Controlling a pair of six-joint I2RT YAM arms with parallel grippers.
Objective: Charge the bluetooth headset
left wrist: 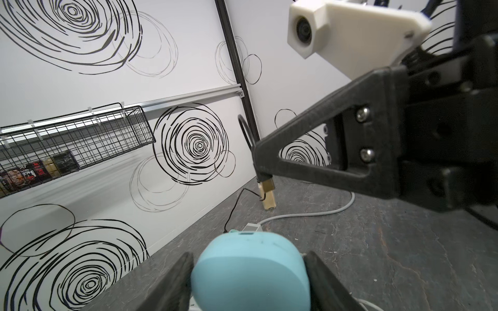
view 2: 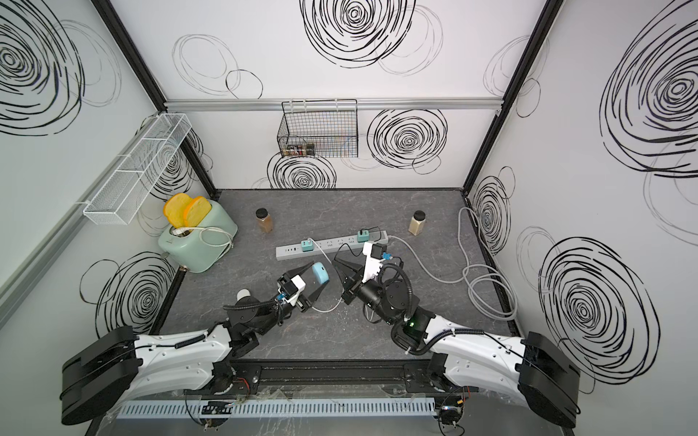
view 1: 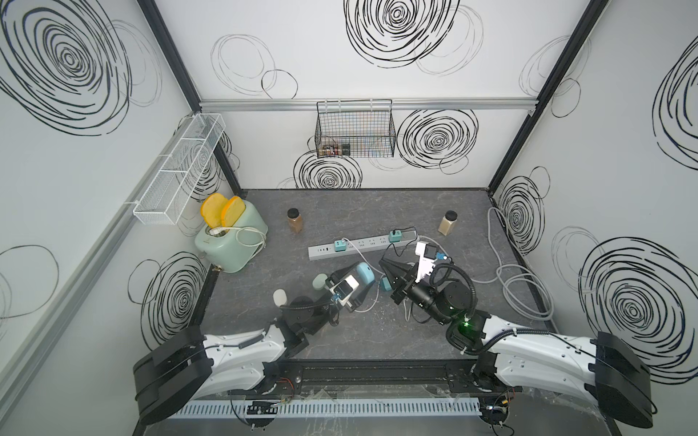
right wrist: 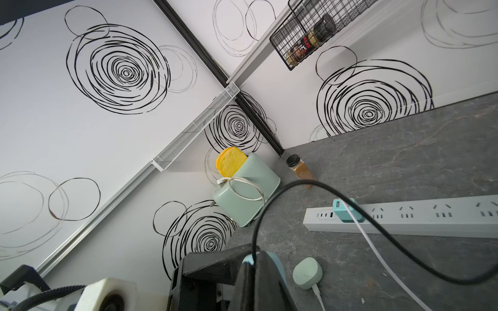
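Observation:
My left gripper is shut on a light-blue headset case point(left wrist: 251, 267), whose small slot shows on the upper edge. In the top left view the blue case point(view 1: 365, 273) hangs over the middle of the table. My right gripper is shut on a thin black cable point(right wrist: 342, 199); its plug end is hard to make out. In the top left view my right gripper point(view 1: 384, 262) points at the case from the right, a small gap apart. The cable leads back to a teal charger point(view 1: 394, 235) in the white power strip point(view 1: 363, 243).
Another teal charger point(right wrist: 346, 210) carries a white cable. A mint round device point(right wrist: 307, 272) lies near the left arm. A toaster point(view 1: 240, 239) stands at left; two jars point(view 1: 294, 220) stand at the back. A teal block point(view 1: 386, 282) lies by the right gripper.

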